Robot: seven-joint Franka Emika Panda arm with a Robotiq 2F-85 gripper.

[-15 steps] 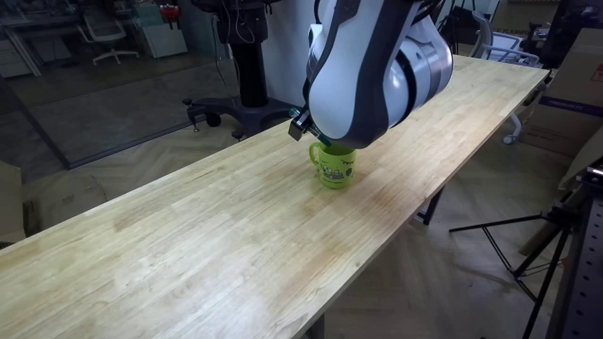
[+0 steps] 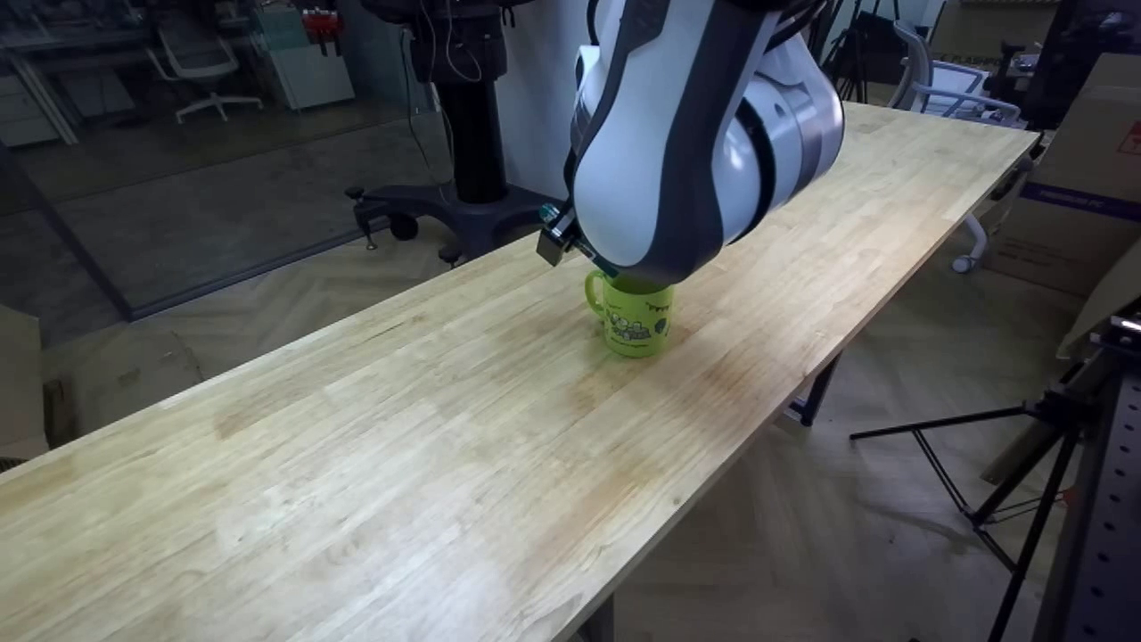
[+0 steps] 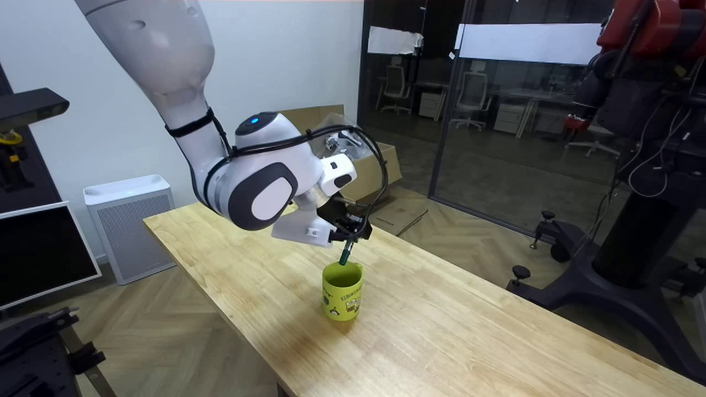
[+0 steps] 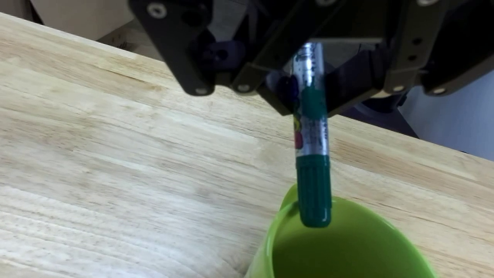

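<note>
A marker (image 4: 313, 185) with a silver body and a dark green cap is pinched between the fingers of my gripper, cap end pointing down. The light green mug (image 4: 259, 266) stands upright on the wooden table, and in the wrist view the cap overlaps its mouth near the handle. From the second exterior view, the marker's tip (image 3: 345, 257) appears at or just above the rim of the mug (image 3: 342, 301); whether it is inside cannot be told. In the first exterior view the arm hides most of the gripper, with the printed mug (image 2: 633, 326) below it.
The table (image 2: 406, 449) is bare around the mug. Beyond its far edge stands a black wheeled stand (image 2: 476, 203). A cardboard box (image 3: 384, 169) sits on the floor behind the table, and a tripod (image 2: 1005, 471) is off the near side.
The arm and the marker have shifted slightly left in the first exterior view. The mug has stayed in place, and the marker remains held.
</note>
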